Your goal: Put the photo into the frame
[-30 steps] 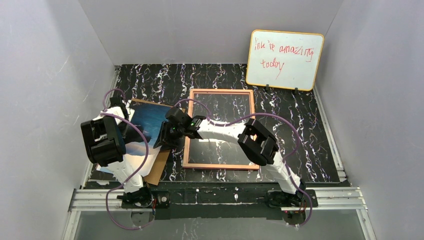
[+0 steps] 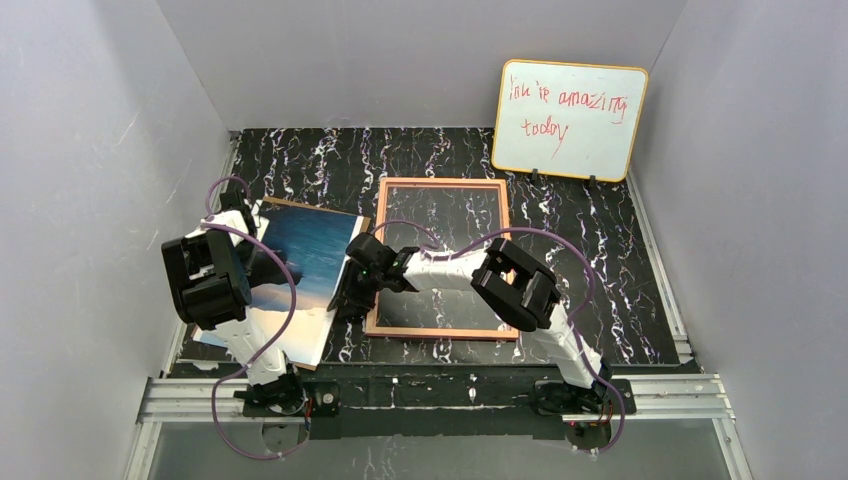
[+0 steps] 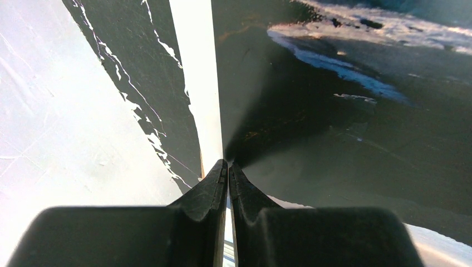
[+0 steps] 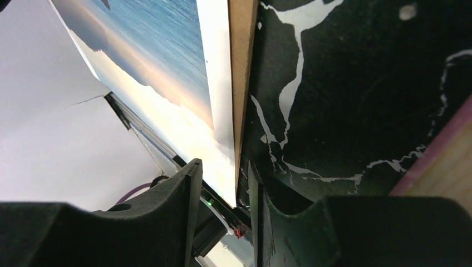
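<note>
The photo (image 2: 312, 240), a blue sea picture with a white border, lies flat on a brown backing board (image 4: 240, 61). A narrow strip of that board shows along the photo's right side. My left gripper is shut, its tips at the photo's white left border; no thickness shows between them. At the photo's right edge, my right gripper stands part open, fingers apart, with the white border and board edge visible between and beyond them. Right of the photo lies the wooden frame (image 2: 443, 333), dark marble showing within it, partly covered by my right arm.
A whiteboard (image 2: 570, 117) with red writing leans at the back right. Grey walls (image 2: 90, 200) enclose the table. Marble tabletop (image 2: 600, 260) is clear to the right of the frame, and only a narrow gap separates photo and frame.
A second ago the photo's lower right corner was drawn back, baring the brown board; now it covers the board there. My right gripper moved right. The left arm looks unmoved.
</note>
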